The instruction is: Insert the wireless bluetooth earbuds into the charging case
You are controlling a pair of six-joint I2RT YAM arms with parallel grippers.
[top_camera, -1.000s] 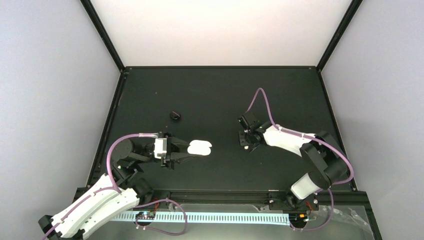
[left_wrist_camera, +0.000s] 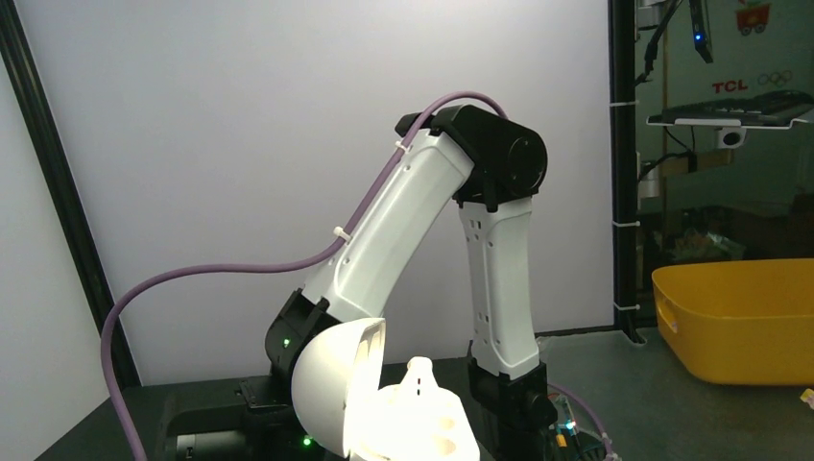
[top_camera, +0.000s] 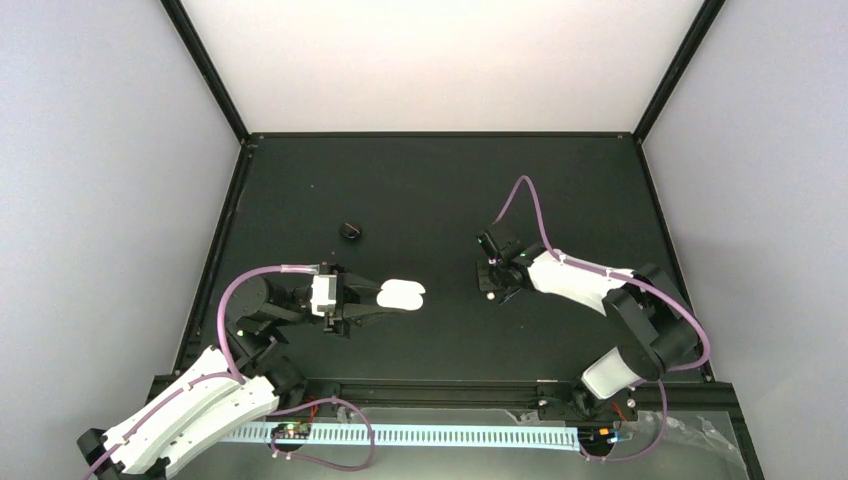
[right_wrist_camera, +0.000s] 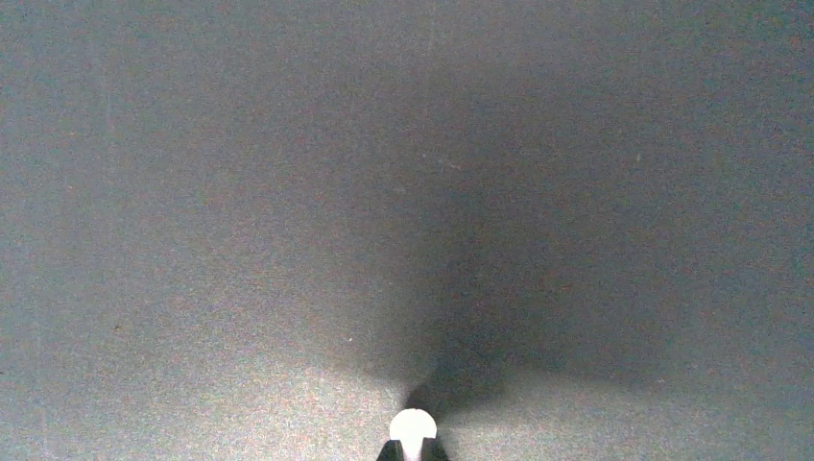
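My left gripper (top_camera: pixel 385 297) is shut on the white charging case (top_camera: pixel 402 294), held out over the table's left half. In the left wrist view the case's lid (left_wrist_camera: pixel 331 379) stands raised beside its brightly lit base (left_wrist_camera: pixel 422 423); glare hides much of the inside. Low over the table on the right, my right gripper is shut on a white earbud (right_wrist_camera: pixel 413 424). Only the tips of its dark fingers show at the bottom of the right wrist view, one on each side of the bud. From above, the earbud is a small white dot.
A small black object (top_camera: pixel 350 231) lies on the table behind the left arm. The dark tabletop (top_camera: pixel 440 190) is otherwise bare between and behind the arms. A yellow bin (left_wrist_camera: pixel 739 322) stands outside the work area.
The case has hardly moved.
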